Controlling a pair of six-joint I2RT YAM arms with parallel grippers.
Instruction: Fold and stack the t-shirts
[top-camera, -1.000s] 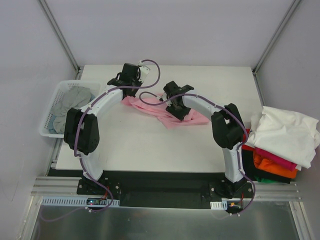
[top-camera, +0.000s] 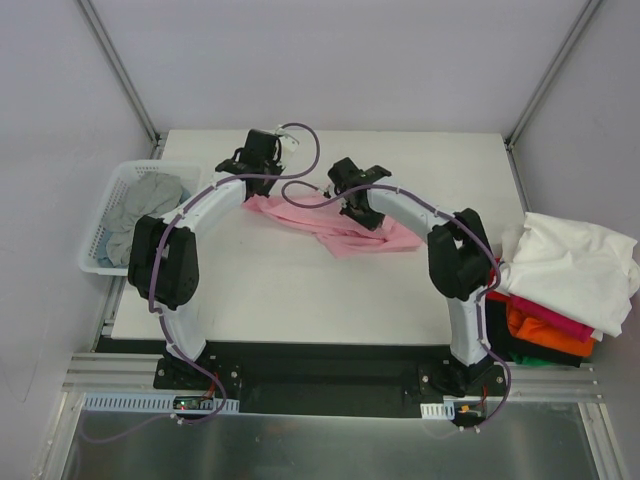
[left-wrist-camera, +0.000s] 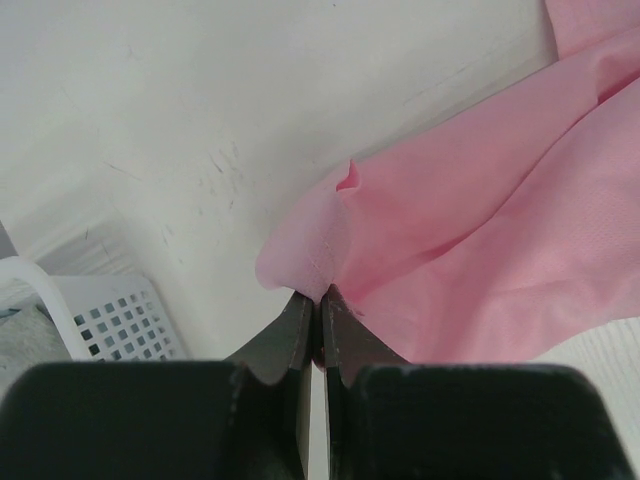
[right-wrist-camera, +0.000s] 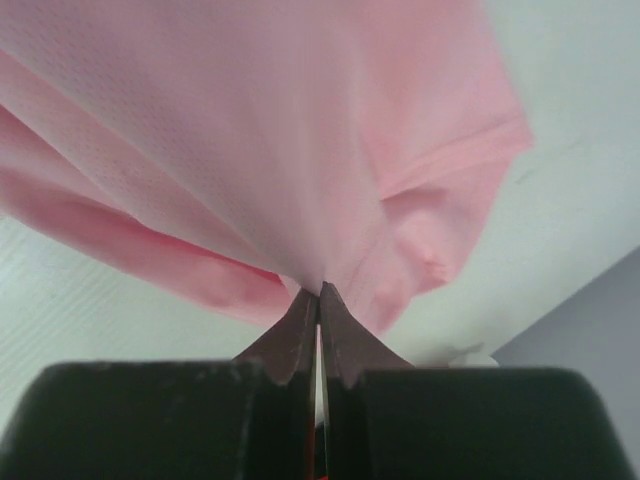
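Note:
A pink t-shirt (top-camera: 345, 235) lies bunched in a long slanting strip across the back half of the white table. At its left end my left gripper is shut on a pinch of the cloth, which bulges up just beyond the fingertips. My right gripper is shut on the shirt towards its right end, with folds of pink cloth (right-wrist-camera: 250, 110) gathering at the tips. In the top view both sets of fingertips are largely hidden by the arms.
To the left stands a white basket (top-camera: 112, 205) holding grey cloth (top-camera: 145, 208). A stack of folded shirts, a white one (top-camera: 568, 265) on top and an orange one (top-camera: 545, 332) lower down, sits at the right. The table's front half (top-camera: 310, 295) is clear.
My right gripper has shifted slightly right and towards the back, and the shirt's right end has moved a little with it. The left arm appears still.

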